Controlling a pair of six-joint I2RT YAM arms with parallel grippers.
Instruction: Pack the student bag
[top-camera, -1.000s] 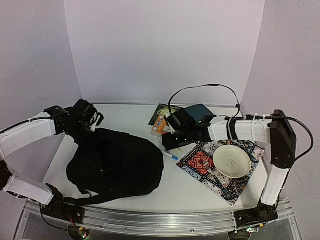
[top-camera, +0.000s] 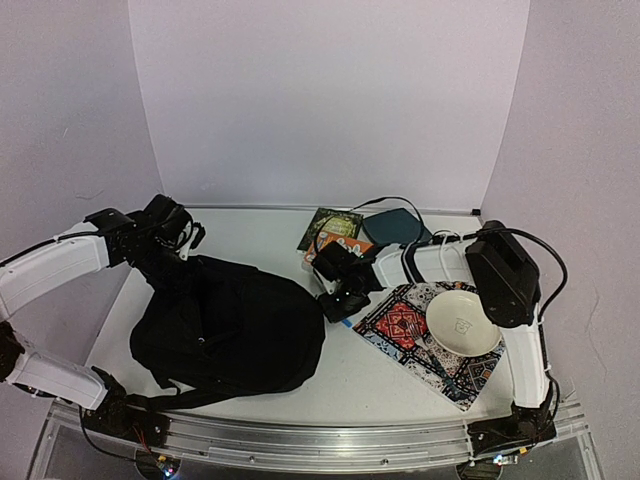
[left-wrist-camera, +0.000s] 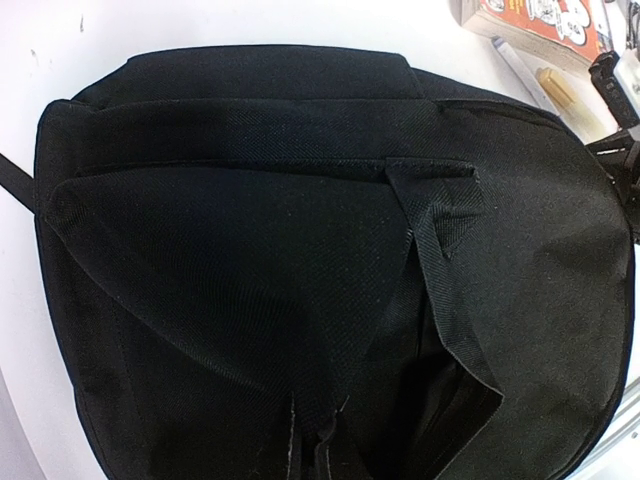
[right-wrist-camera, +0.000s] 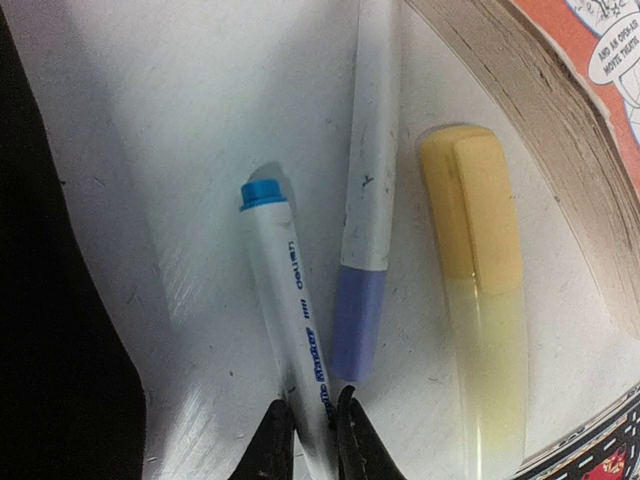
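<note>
The black bag (top-camera: 265, 325) lies on the left of the table. At its upper edge my left gripper is shut on the bag's fabric, which is drawn to a peak between the fingers. Just right of the bag, my right gripper is shut on a white marker with blue ends (right-wrist-camera: 285, 285); its lower end is hidden. A white pen with a purple cap (right-wrist-camera: 368, 210) and a yellow highlighter (right-wrist-camera: 480, 290) lie beside that marker. Behind them is a thick orange-covered book (left-wrist-camera: 560, 25).
A dark green book (top-camera: 325, 225) and a dark blue folder (top-camera: 393, 226) lie at the back. On the right, a patterned mat (top-camera: 385, 325) bears a white plate (top-camera: 463, 322) and a fork (top-camera: 415, 335). Bare table shows in front, between bag and mat.
My right gripper has come left and toward the front, down to the marker beside the bag. The marker's blue end has shifted slightly toward the front. The left arm has stayed nearly still.
</note>
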